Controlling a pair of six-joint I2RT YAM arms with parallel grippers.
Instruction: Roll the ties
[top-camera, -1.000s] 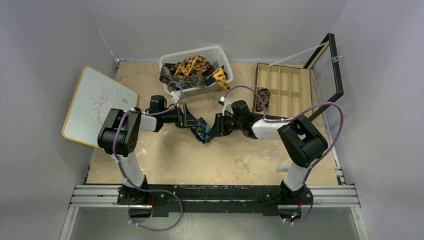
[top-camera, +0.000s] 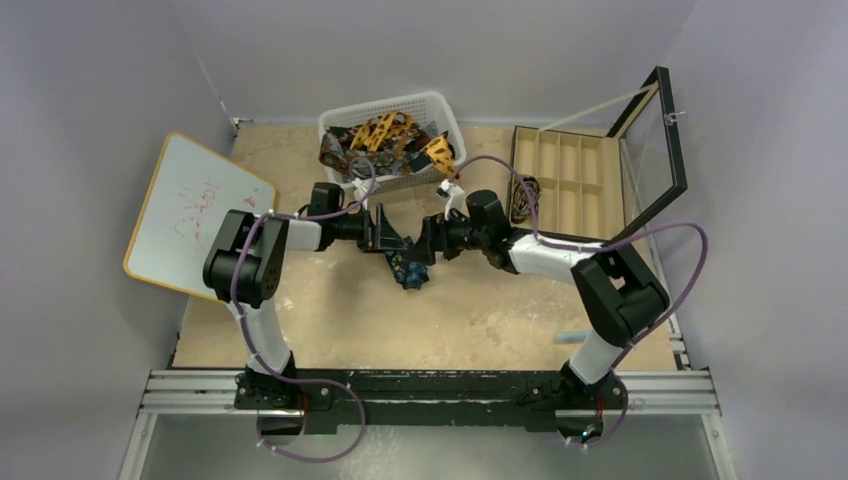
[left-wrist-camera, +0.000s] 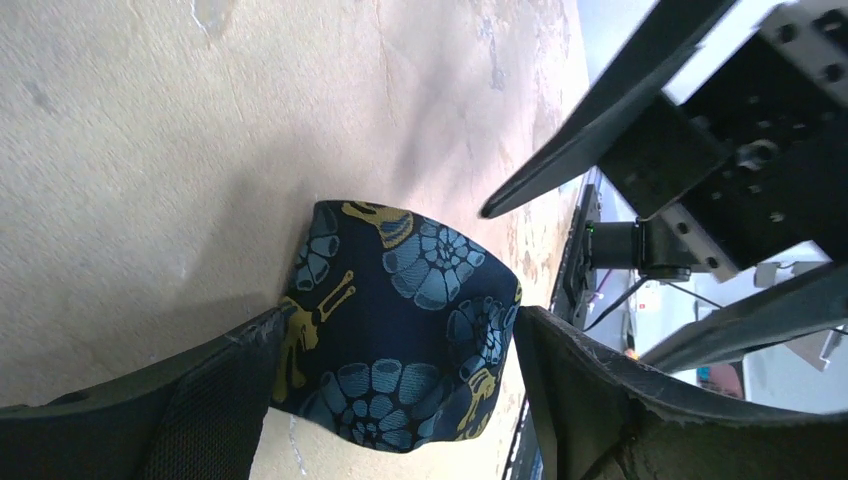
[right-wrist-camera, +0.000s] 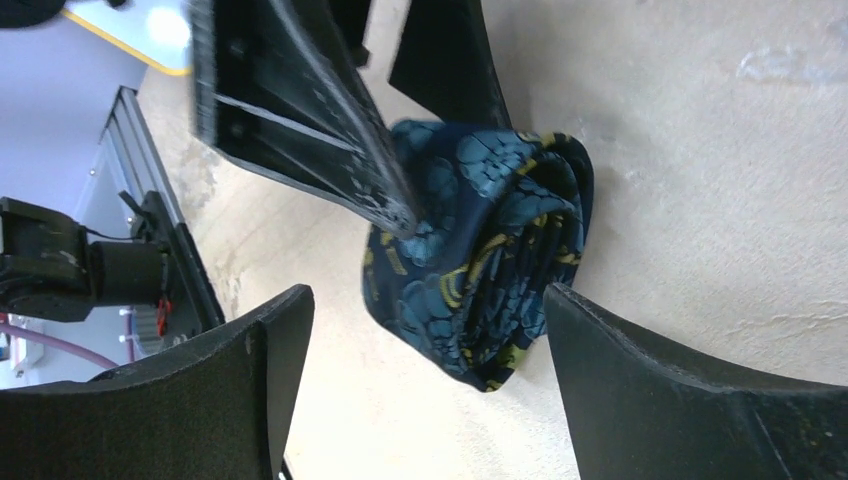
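A dark blue patterned tie (left-wrist-camera: 400, 330), partly rolled into a loose folded bundle, rests on the table between my two grippers. Its coiled layers (right-wrist-camera: 530, 250) show from the side in the right wrist view. My left gripper is open, one finger on either side of the bundle. From the opposite side, my right gripper stands open too, its fingers (right-wrist-camera: 640, 370) spread in front of the bundle. In the top view, the two grippers nearly meet over the tie (top-camera: 410, 275) and cover part of it.
Behind the arms stands a white basket (top-camera: 440, 107) of several colourful ties. A divided wooden case (top-camera: 567, 170) with its lid raised holds one dark coiled tie (top-camera: 524, 198). On the left lies a whiteboard (top-camera: 180, 260). The front of the table is clear.
My right gripper has risen and moved slightly toward the back. The left gripper has shifted a little to the right. The bundle has moved slightly to the right.
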